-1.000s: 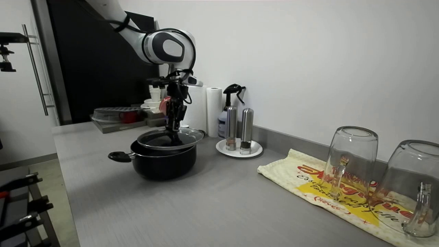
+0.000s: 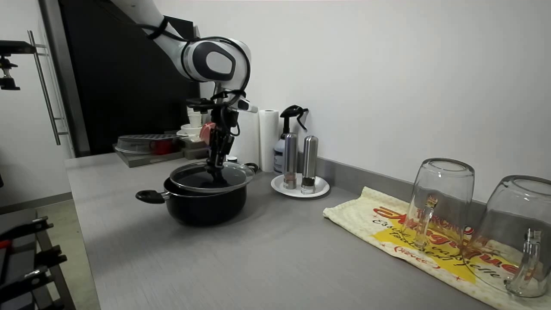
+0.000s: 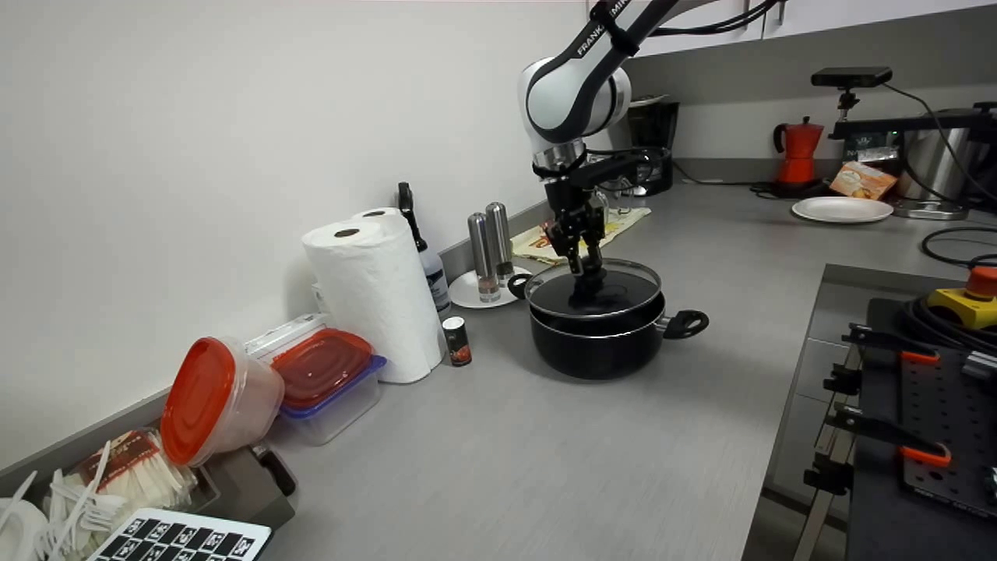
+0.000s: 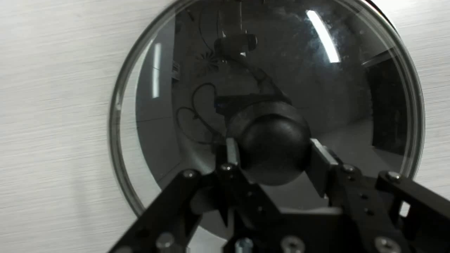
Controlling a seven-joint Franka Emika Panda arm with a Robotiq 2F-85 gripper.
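Note:
My gripper is shut on the round black knob (image 4: 274, 143) of a glass lid, one finger on each side of it. The glass lid (image 2: 193, 178) has a metal rim and is over a black two-handled pot (image 2: 206, 209). In exterior view 1 the lid is slightly tilted and off-centre towards the right, with part of the pot's opening showing at the left. In exterior view 2 the lid (image 3: 631, 290) sits above the pot (image 3: 598, 354), and a dark gap shows between the two rims. Most of the pot's inside is hidden.
Two metal mills (image 2: 308, 162) stand on a white plate (image 2: 323, 189) near the wall. Paper towel rolls (image 3: 374, 299) and a small spice jar (image 3: 457, 341) are behind the pot. Glass mugs (image 2: 439, 206) rest on a cloth (image 2: 356, 209). The counter in front is clear.
The arm, gripper and lid have shifted slightly; the lid now sits a little lower and more tilted than a second ago. The pot has not moved.

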